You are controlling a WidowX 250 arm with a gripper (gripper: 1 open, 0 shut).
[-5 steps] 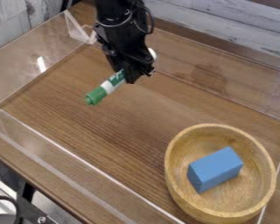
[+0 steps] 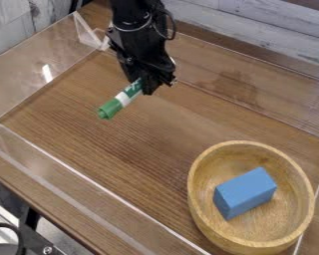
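My black gripper (image 2: 144,80) hangs from the top of the camera view, shut on a white and green cylindrical object (image 2: 120,100) held tilted, its green end pointing down and to the left over the bare wood. The fingertips are dark and partly hide the upper end of the object.
A round wooden bowl (image 2: 205,223) with a blue block (image 2: 245,191) inside stands at the lower right. The middle and left of the wooden table (image 2: 109,159) are clear. Walls and clear edges border the left and back. A black cable lies at the bottom left corner.
The gripper and the held object have shifted very slightly over the last second. The bowl and blue block are unmoved.
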